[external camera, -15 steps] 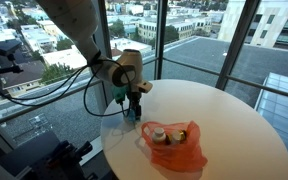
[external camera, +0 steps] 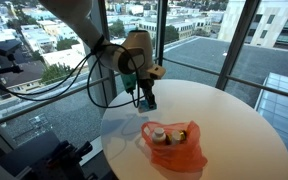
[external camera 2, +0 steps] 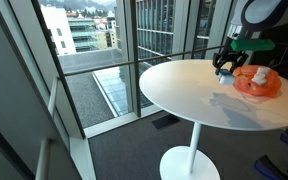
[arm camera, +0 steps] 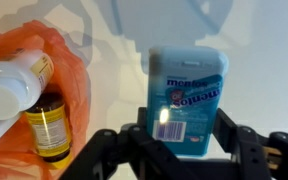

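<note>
A blue Mentos container (arm camera: 187,92) with a barcode sits between the fingers of my gripper, which is shut on it. Seen from exterior view 1, my gripper (external camera: 144,96) holds it above the white table, left of and behind an orange plastic bag (external camera: 176,155). Several bottles stand in this bag; the wrist view shows a white bottle (arm camera: 11,88) and a dark one with a yellow label (arm camera: 48,125) at the left. The container (external camera 2: 225,75) is also visible from exterior view 2, beside the bag.
The round white table (external camera: 229,120) is bare to the right of the bag and behind it. Tall windows with dark frames (external camera 2: 136,55) stand close around the table. Cables loop beside the arm.
The arm has risen and shifted right, carrying the blue container up off the table and nearer the bag. The bag stays put.
</note>
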